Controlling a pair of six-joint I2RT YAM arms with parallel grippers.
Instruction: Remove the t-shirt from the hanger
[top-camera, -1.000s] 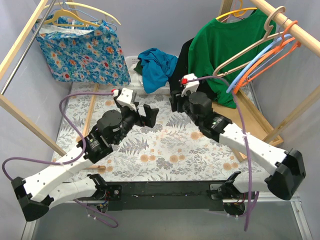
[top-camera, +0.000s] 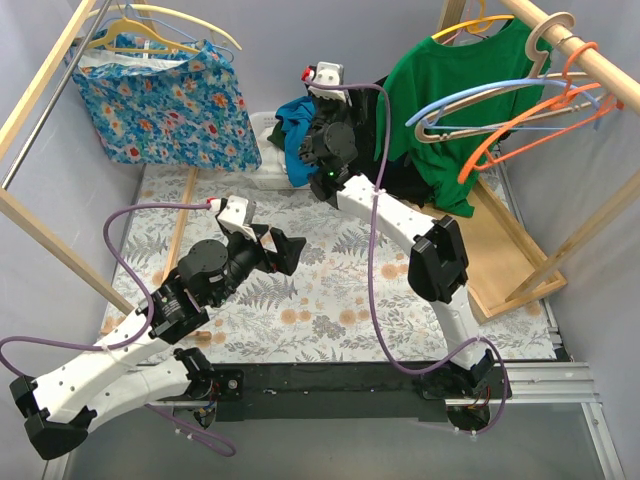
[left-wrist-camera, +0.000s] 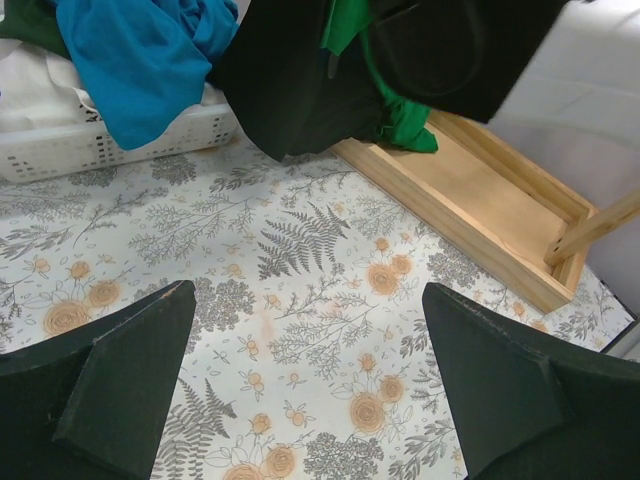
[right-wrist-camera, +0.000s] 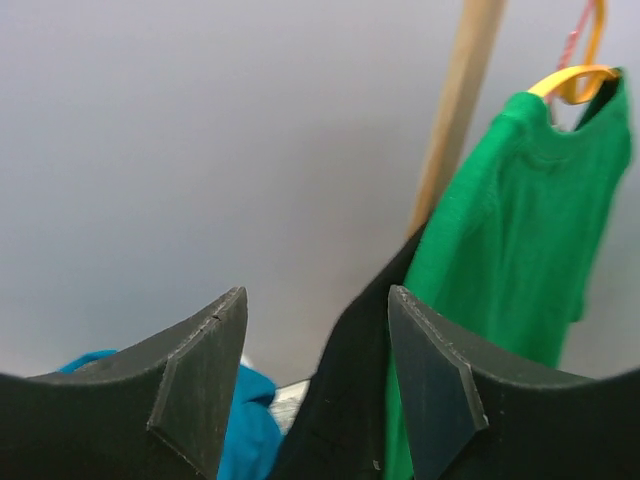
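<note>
The green t-shirt (top-camera: 440, 95) hangs from a yellow hanger (top-camera: 470, 27) on the back right rail, beside a black garment (right-wrist-camera: 345, 370). In the right wrist view my right gripper stands with a gap between its fingers and nothing clearly gripped. The black garment shows through that gap, and the green t-shirt is behind the right-hand finger; whether they touch is hard to tell. Low over the middle of the floor, my left gripper is open and empty, well away from the shirt.
Empty blue hangers (top-camera: 480, 93) and orange hangers (top-camera: 530, 115) hang from the right rail, in front of the shirt. A white basket (left-wrist-camera: 110, 148) with a blue cloth (left-wrist-camera: 145, 60) stands at the back. Flowered shorts (top-camera: 165, 105) hang at the left. The patterned floor's middle is clear.
My right arm has swung left and back, its gripper now in front of the blue cloth. The blue and orange hangers have swung out to the left. My left arm has shifted slightly.
</note>
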